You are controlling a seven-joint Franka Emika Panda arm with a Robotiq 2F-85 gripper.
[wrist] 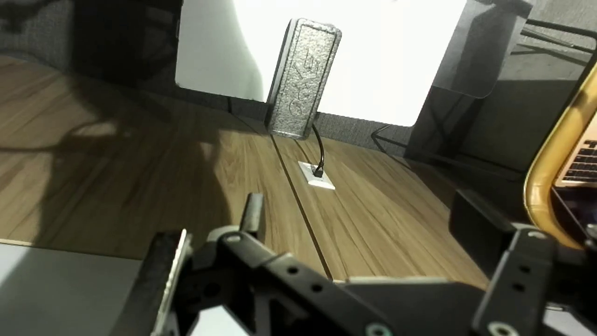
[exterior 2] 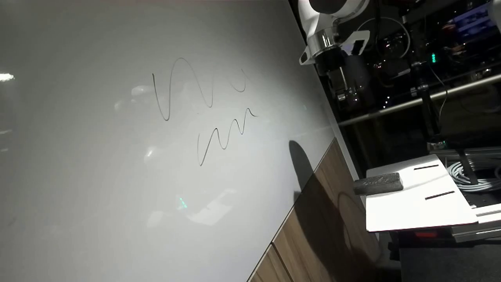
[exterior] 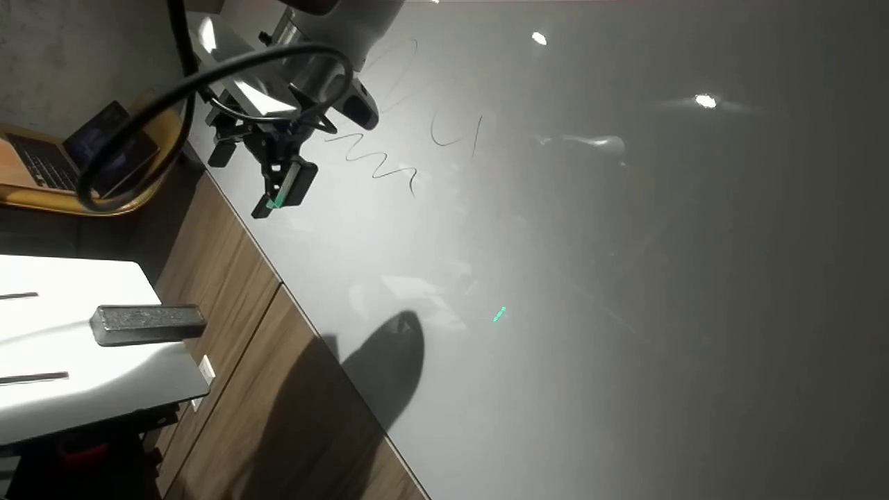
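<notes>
A dark grey felt-like block, probably an eraser [exterior: 148, 325], lies on a white tabletop, one end jutting past the edge nearest the wall. Raised lettering shows on its face in the wrist view, where the block [wrist: 305, 78] appears beyond the fingers. My gripper [exterior: 242, 183] hangs in front of the whiteboard, well away from the block, its fingers wide apart and empty. Black squiggles [exterior: 379, 158] mark the whiteboard [exterior: 667, 333]; exterior view 2 shows more of these wavy lines [exterior 2: 223, 136]. In that view the gripper's fingers are hard to make out against the dark background.
The white tabletop [exterior 2: 418, 206] stands beside a wood panel [exterior: 250, 308] carrying a wall outlet [wrist: 316, 176] with a plugged cable. A laptop [exterior: 108, 154] rests on a yellow chair [exterior: 62, 200]. A black cable [exterior: 250, 60] loops around the arm.
</notes>
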